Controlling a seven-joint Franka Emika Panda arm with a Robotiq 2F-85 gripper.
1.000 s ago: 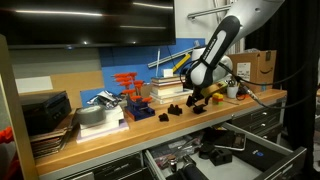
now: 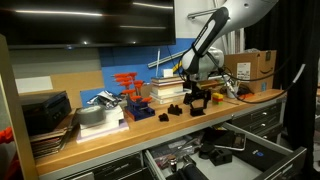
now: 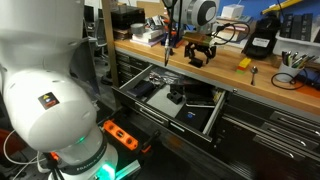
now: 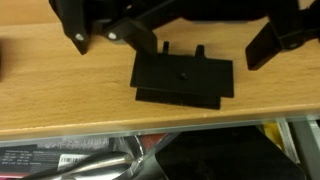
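A black part (image 4: pixel 183 76) with two short prongs lies on the wooden worktop near its front edge. In the wrist view my gripper is open above the worktop. One dark finger (image 4: pixel 130 32) is at the part's upper left and the other finger (image 4: pixel 278 40) at its upper right. The part sits lower in the picture than the fingertips, and nothing is gripped. From the first exterior side the gripper (image 2: pixel 199 92) points down over the worktop, close to dark parts.
Below the worktop a drawer (image 3: pixel 170 105) stands pulled out, with tools and black items inside. Small black parts (image 2: pixel 175 109) lie to the left of the gripper. Books (image 2: pixel 167 90) and cardboard boxes (image 2: pixel 256 66) stand behind. The front-left worktop (image 2: pixel 90 148) has a roll of silver tape on a white stack and a black box-like device on it.
The arm's wrist has shifted slightly left and up in exterior view 1. The open drawer and the parts on the left look unmoved.
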